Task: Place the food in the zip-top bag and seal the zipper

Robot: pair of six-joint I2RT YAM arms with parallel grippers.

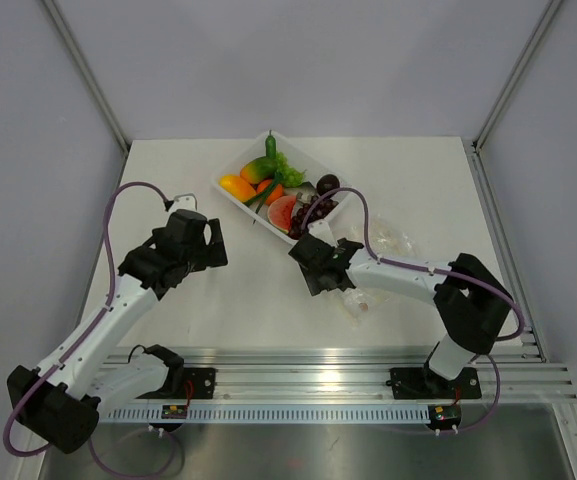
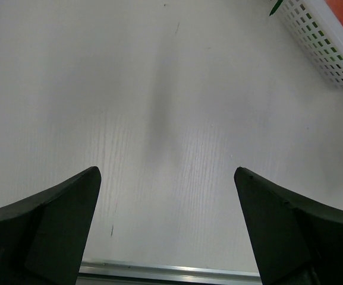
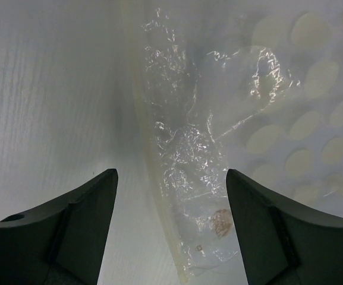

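Note:
A clear zip top bag [image 1: 363, 305] lies flat on the white table, largely covered by the right arm in the top view; its edge strip and crinkled plastic [image 3: 189, 148] fill much of the right wrist view. My right gripper [image 1: 318, 275] is over the bag's left side, its fingers apart with the bag's edge strip visible between them. My left gripper [image 1: 208, 250] stands open over bare table at left. The food, including grapes, watermelon, an orange and greens, sits in a white basket [image 1: 238, 160] at the back centre, also at the upper right of the left wrist view [image 2: 320, 41].
The table's left part [image 1: 148, 170] and back right are clear. A metal rail [image 1: 268, 360] runs along the front edge. The basket's front corner is close behind my right gripper.

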